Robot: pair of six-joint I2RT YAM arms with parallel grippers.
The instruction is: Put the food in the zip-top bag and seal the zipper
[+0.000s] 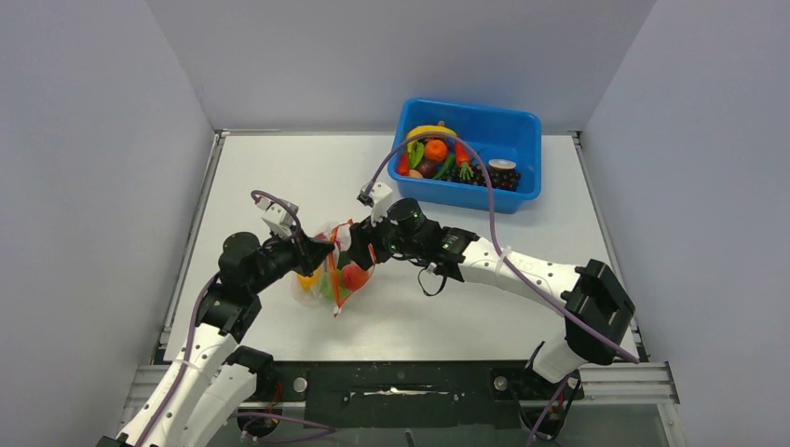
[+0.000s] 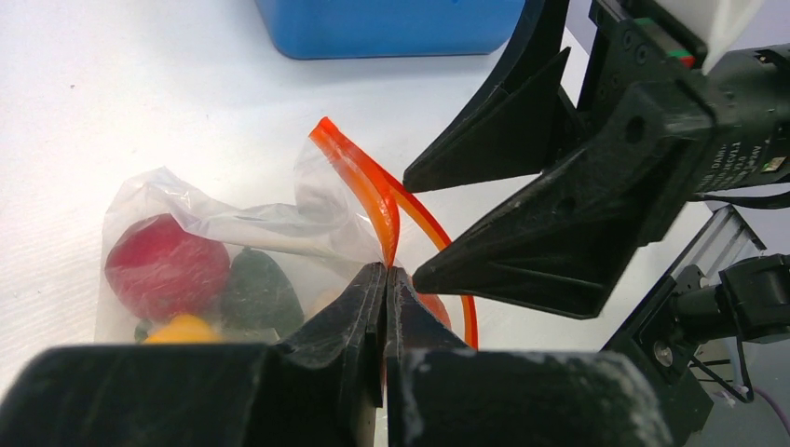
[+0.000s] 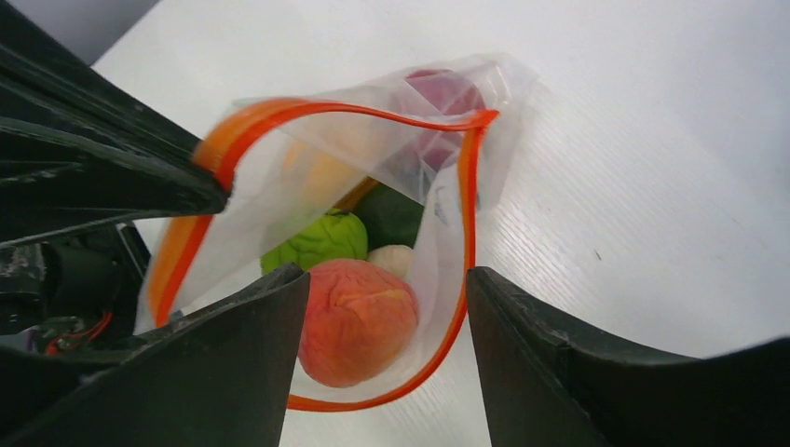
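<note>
A clear bag with an orange zipper lies on the table, its mouth gaping toward my right gripper. Inside sit a red fruit, a yellow item, a green item and a peach-like fruit. My left gripper is shut on the bag's zipper edge near its top. My right gripper is part open beside the bag's mouth; its fingers flank the peach-like fruit in its wrist view, and whether they touch it cannot be told.
A blue bin of assorted food stands at the back right. The table is clear at front right and back left. Walls border both sides.
</note>
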